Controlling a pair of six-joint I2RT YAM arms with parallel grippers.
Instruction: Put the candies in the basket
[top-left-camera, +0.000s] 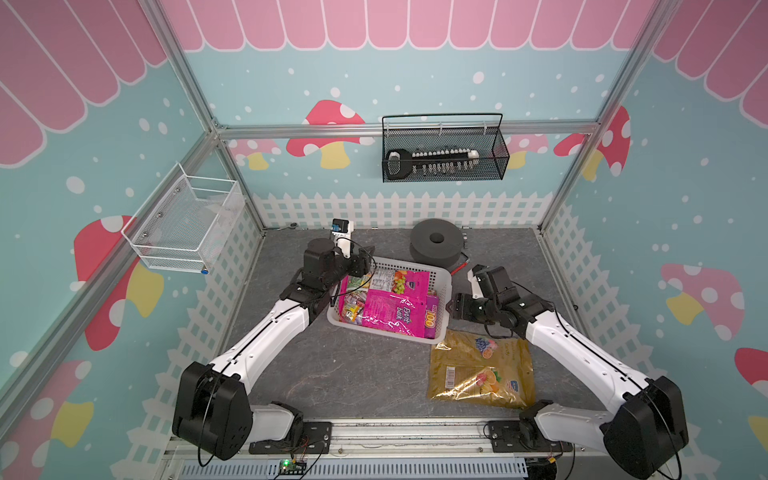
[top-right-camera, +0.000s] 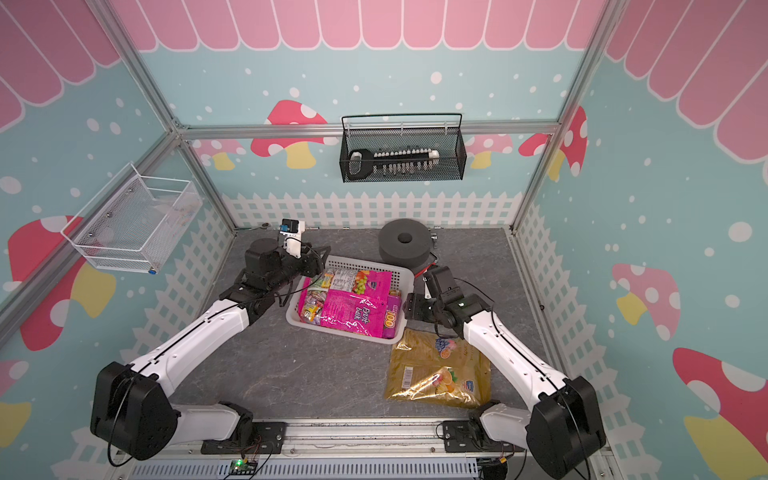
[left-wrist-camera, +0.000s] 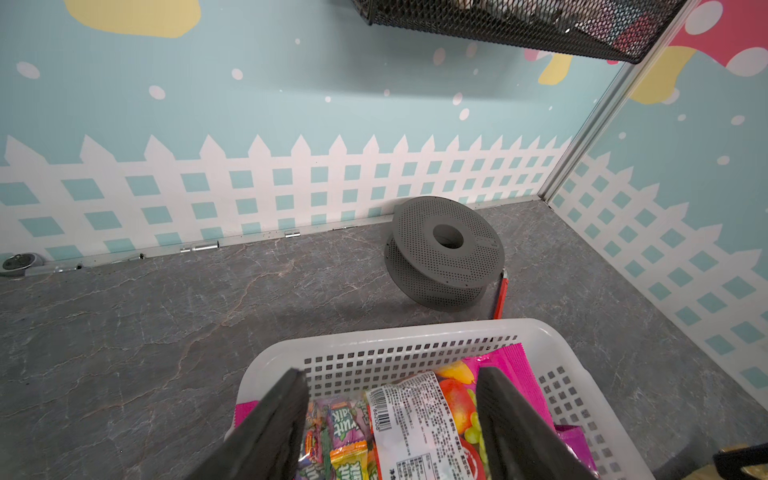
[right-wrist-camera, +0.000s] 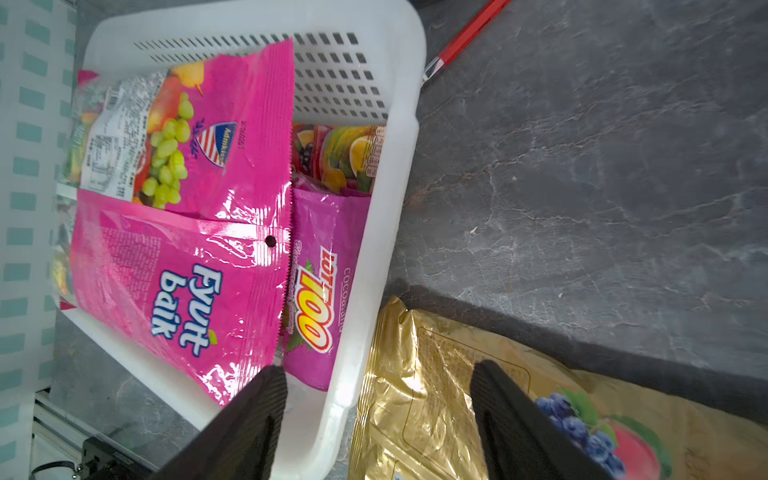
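Observation:
A white plastic basket (top-left-camera: 386, 336) stands mid-table with candy bags inside. Across its top lie pink "Fyutt baik" bags (right-wrist-camera: 180, 296). Beside them, along the right wall, is a purple bag marked 100 (right-wrist-camera: 316, 296). My left gripper (top-left-camera: 365, 264) hovers over the basket's back-left corner, its fingers (left-wrist-camera: 276, 432) apart and empty, with candy visible beyond them. By the right wall of the basket, my right gripper (top-left-camera: 457, 306) stands open with nothing between its fingers. Flat on the table outside the basket lies a gold fruit-print bag (top-left-camera: 480, 369), just to its front right.
Behind the basket sits a dark grey spool (top-left-camera: 437, 242), with a red pen-like object (right-wrist-camera: 473, 32) between it and the basket's corner. A black wire rack (top-left-camera: 445, 152) hangs on the back wall, a white one (top-left-camera: 188, 224) on the left. Front-left tabletop is clear.

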